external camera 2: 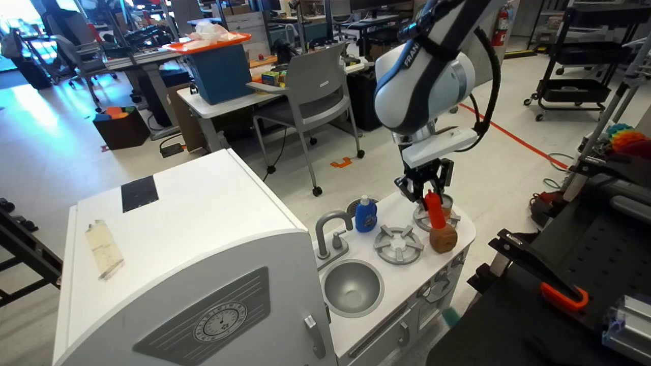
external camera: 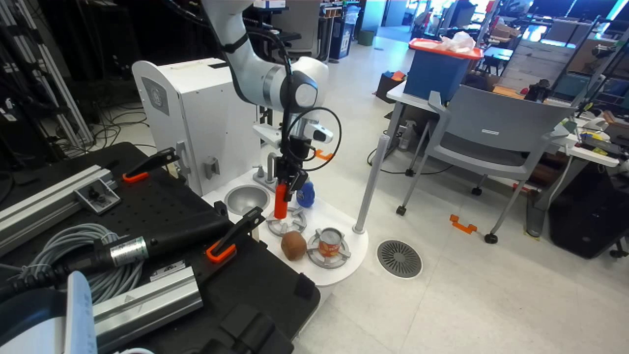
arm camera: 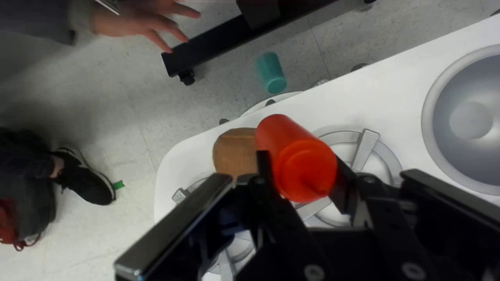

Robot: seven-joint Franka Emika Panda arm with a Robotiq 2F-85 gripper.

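Note:
A red squeeze bottle [arm camera: 307,171] is clamped between the fingers of my gripper, nozzle toward the wrist camera. In exterior view 1 the bottle [external camera: 281,201] hangs upright below the gripper [external camera: 289,180], over the rear burner area. Seen from the other side, the bottle [external camera 2: 435,210] appears in front of the brown round object [external camera 2: 443,238]. A teal cup [arm camera: 270,72] is beyond the counter's front edge, over the floor; in exterior view 2 only a teal bit [external camera 2: 451,316] shows low beside the cabinet.
The white counter [external camera: 351,264] carries a blue bottle [external camera 2: 366,214], a sink [external camera 2: 352,288], two burners and an orange can [external camera: 329,242] on one burner. A grey post [external camera: 372,183] rises at its corner. A black table [external camera: 259,295] adjoins. A person's hand [arm camera: 140,22] is near the front.

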